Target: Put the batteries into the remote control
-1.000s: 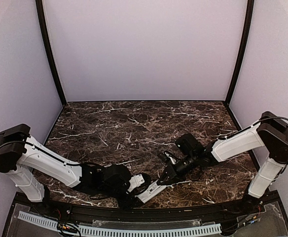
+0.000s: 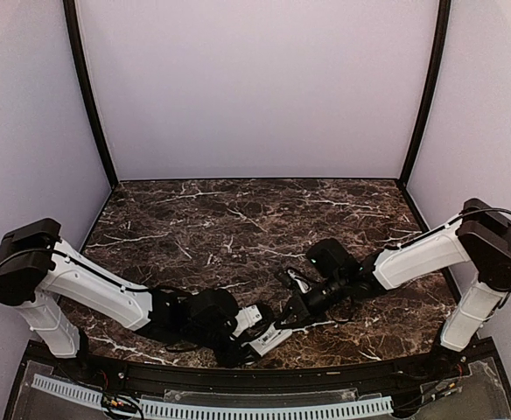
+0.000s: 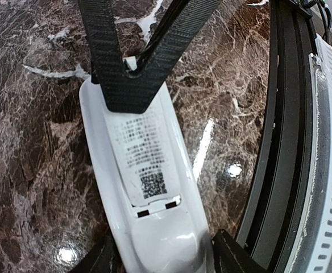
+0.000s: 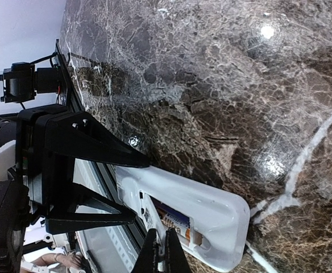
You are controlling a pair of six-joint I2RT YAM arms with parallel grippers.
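Note:
The white remote control [image 2: 271,339] lies near the table's front edge, back side up. In the left wrist view its battery cover [image 3: 140,151], with printed text and a code, lies over the compartment. Through a gap beside the cover, the right wrist view shows a dark blue and orange battery [image 4: 174,216] inside. My left gripper has one finger on each side of the remote's near end; how firmly they press is unclear. Shut, my right gripper has its tips at the cover, close to the compartment's far end; the thin white cover is between them.
The black front rail [image 3: 268,142] and a white slotted strip [image 3: 325,187] run close alongside the remote. Behind both arms, the dark marble table [image 2: 255,227] is bare. No loose battery is visible on the table.
The left gripper and the remote's near end have shifted slightly to the right. The right arm has barely moved, its fingertips staying over the remote's far end.

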